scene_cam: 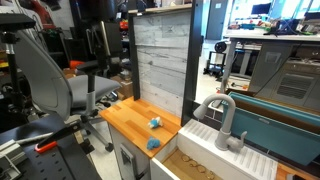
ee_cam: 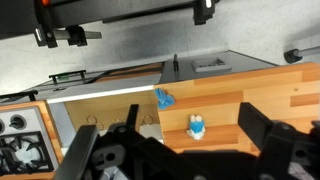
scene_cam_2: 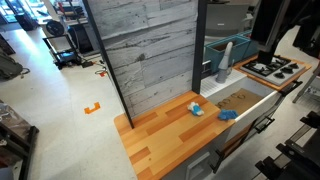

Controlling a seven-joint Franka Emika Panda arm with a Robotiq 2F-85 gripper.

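Observation:
Two small items lie on the wooden counter (scene_cam_2: 170, 135): a blue-and-white one (scene_cam_2: 194, 109) and a blue one (scene_cam_2: 227, 114) close to the counter's front edge. From the wrist view, the blue-and-white item (ee_cam: 197, 126) is between and beyond my fingers, with the blue item (ee_cam: 163, 98) nearer the edge. My gripper is open, its dark fingers wide apart and nothing visible between them. It hangs above the counter, clear of both items. In exterior view 1 the dark arm (scene_cam: 95, 35) comes down at upper left.
A grey faucet (scene_cam: 226, 120) rises beside a wood-bottomed recess (scene_cam: 195, 165) holding small rings. The stove (scene_cam_2: 272, 68) stands beyond it. A whitewashed plank wall (scene_cam_2: 155, 60) backs the counter. Below the counter front are drawers with black handles (scene_cam_2: 265, 124).

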